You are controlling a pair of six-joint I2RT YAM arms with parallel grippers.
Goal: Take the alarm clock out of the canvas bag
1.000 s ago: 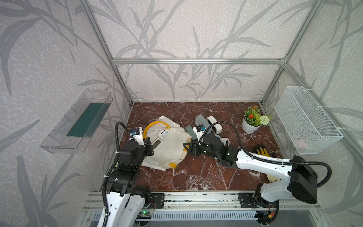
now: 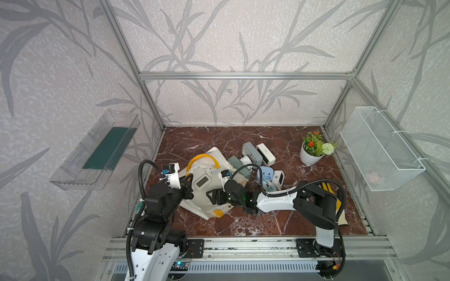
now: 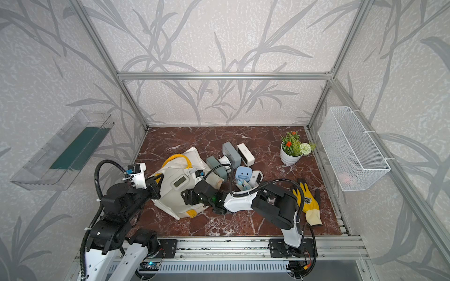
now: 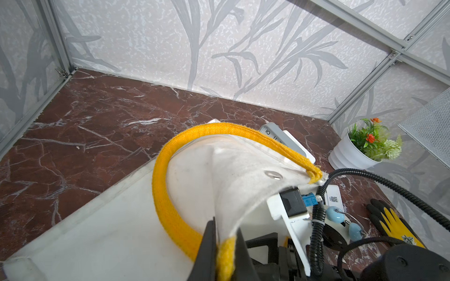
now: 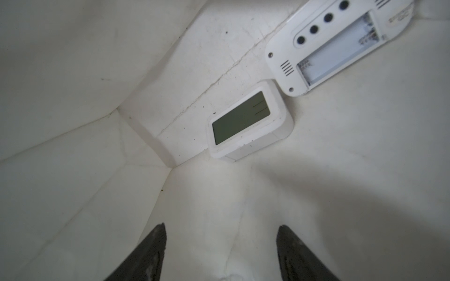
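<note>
The cream canvas bag (image 2: 194, 208) lies with its mouth spread toward the right. Inside, in the right wrist view, a white alarm clock (image 5: 243, 122) with a dark rectangular screen rests against the bag wall. My right gripper reaches into the mouth with its fingers (image 5: 151, 253) apart and nothing between them; the clock is ahead of them, untouched. My left gripper is shut on the bag's rim by its yellow handle (image 4: 161, 187), the cloth pinched between its fingertips.
A second white device (image 5: 337, 44) with several buttons lies beside the clock in the bag. Grey and white boxes (image 2: 252, 152) and a blue item (image 2: 265, 174) stand close right of the bag. A flowerpot (image 2: 310, 157) is at the back right. The back-left tabletop is clear.
My right arm has swung left, bringing its gripper from the bag's right edge into the opening. My left gripper has shifted slightly right, and the bag's mouth has changed shape.
</note>
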